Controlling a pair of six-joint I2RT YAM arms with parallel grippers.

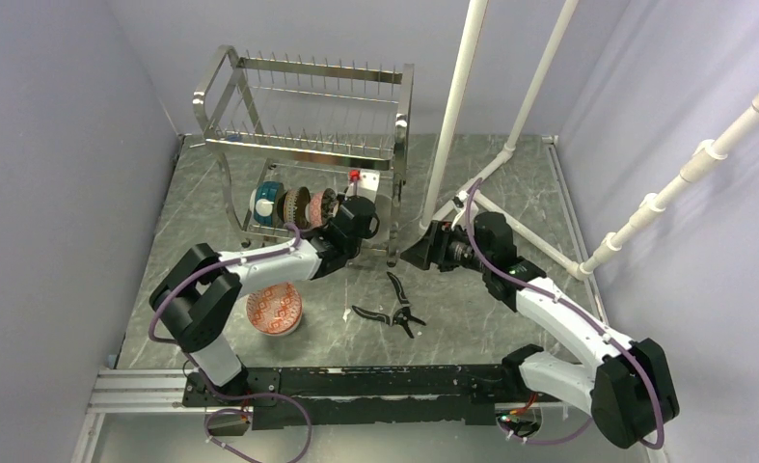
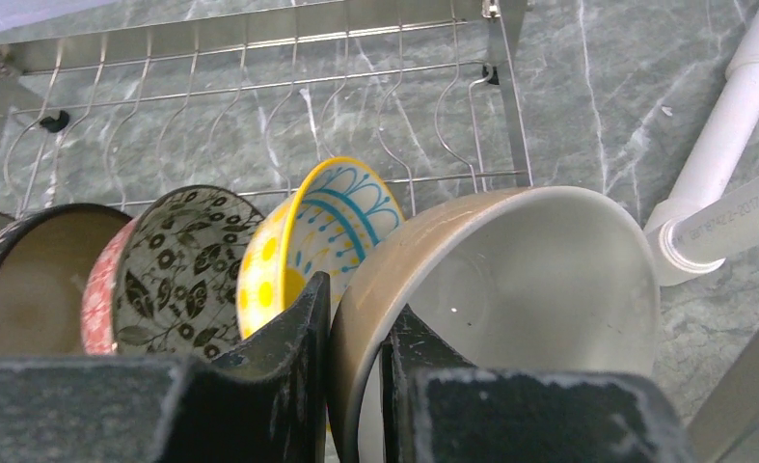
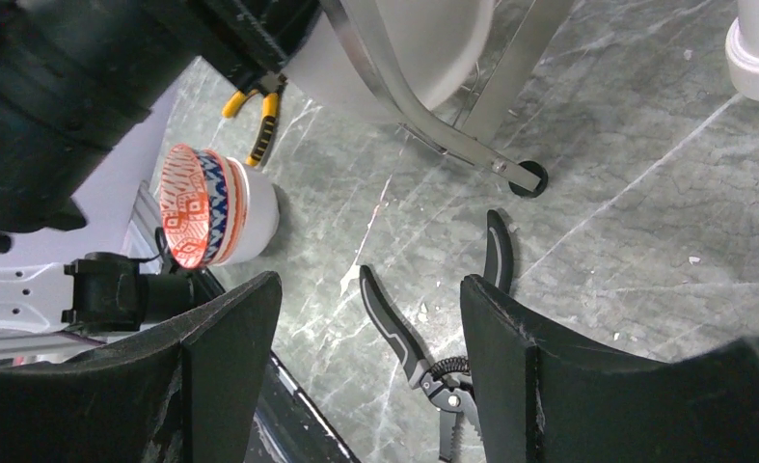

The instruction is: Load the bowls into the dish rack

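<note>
My left gripper is shut on the rim of a white bowl with a tan outside (image 2: pixel 549 289), inside the lower rack tier at its right end. Beside it in the left wrist view stand a yellow-and-blue bowl (image 2: pixel 346 207), a pink floral bowl (image 2: pixel 192 260) and dark bowls (image 2: pixel 52 280) in the dish rack (image 1: pixel 317 154). An orange patterned bowl (image 1: pixel 274 304), with a white one beneath it, sits on the worktop at front left. My right gripper (image 1: pixel 423 249) stands part open right of the rack, nothing between its fingers.
Black-handled pliers (image 1: pixel 394 313) lie front centre; yellow-handled pliers (image 3: pixel 267 125) show in the right wrist view. White pipes (image 1: pixel 452 96) stand right of the rack, close to the right arm. Bare worktop (image 1: pixel 472 338) lies at front right.
</note>
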